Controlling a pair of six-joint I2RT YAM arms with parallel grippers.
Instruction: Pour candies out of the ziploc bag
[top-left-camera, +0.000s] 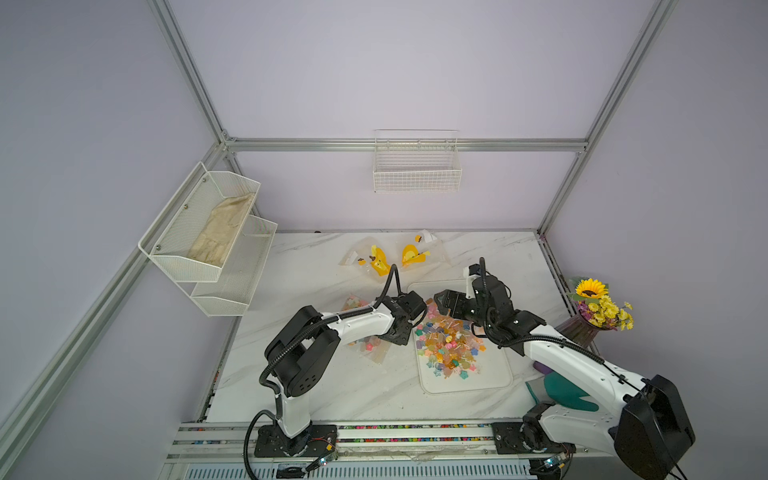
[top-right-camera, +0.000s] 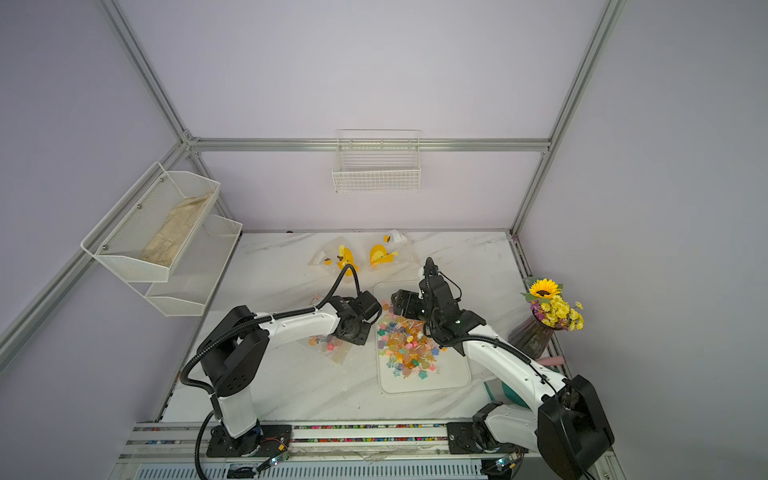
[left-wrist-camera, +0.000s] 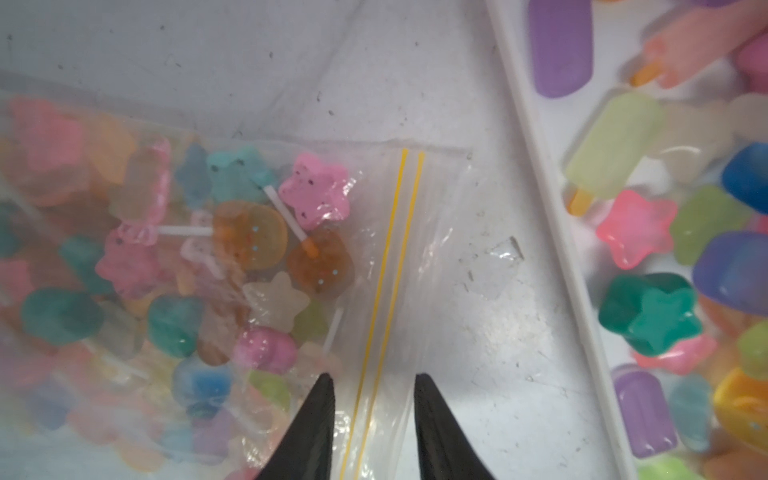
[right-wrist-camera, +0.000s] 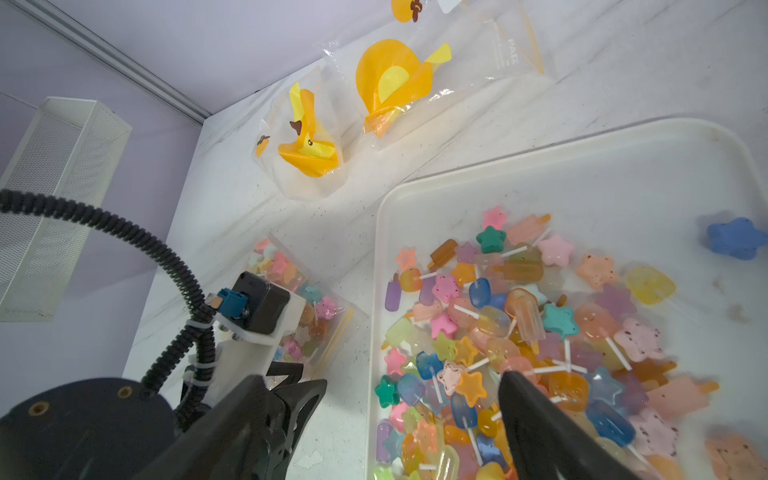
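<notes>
A clear ziploc bag (left-wrist-camera: 160, 264) full of colourful candies lies flat on the counter, its double yellow seal strip facing the tray. My left gripper is open over that seal strip; whether it touches the bag is unclear. A white tray (right-wrist-camera: 680, 176) beside the bag holds a heap of loose candies (right-wrist-camera: 520, 336). My right gripper (top-right-camera: 400, 302) hangs above the tray's upper-left part; in the right wrist view its fingers are dark blurs standing wide apart with nothing seen between them.
Two clear bags with yellow duck prints (top-left-camera: 412, 256) lie at the back. A flower vase (top-left-camera: 580, 328) stands at the right edge. A wire shelf (top-left-camera: 216, 296) hangs on the left wall. The front-left counter is clear.
</notes>
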